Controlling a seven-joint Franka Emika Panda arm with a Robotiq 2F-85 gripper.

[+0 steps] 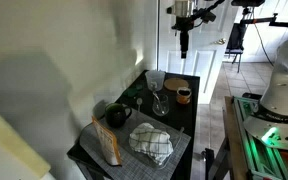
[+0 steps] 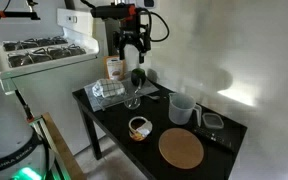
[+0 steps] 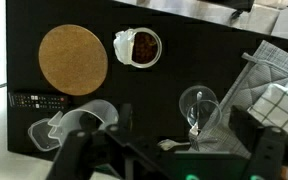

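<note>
My gripper hangs open above the black table, clear of everything on it. In the wrist view its dark fingers reach in at the lower edge with nothing held between them. Below it are a clear glass with a spoon inside and a white-rimmed cup of brown contents. A round cork mat lies flat near the cup. The clear pitcher stands behind the cork mat in exterior view 2; the fingers partly cover it in the wrist view.
A checked white cloth lies on a grey mat, beside a dark mug and an upright box. A black remote sits near the cork mat. The wall runs along one table side.
</note>
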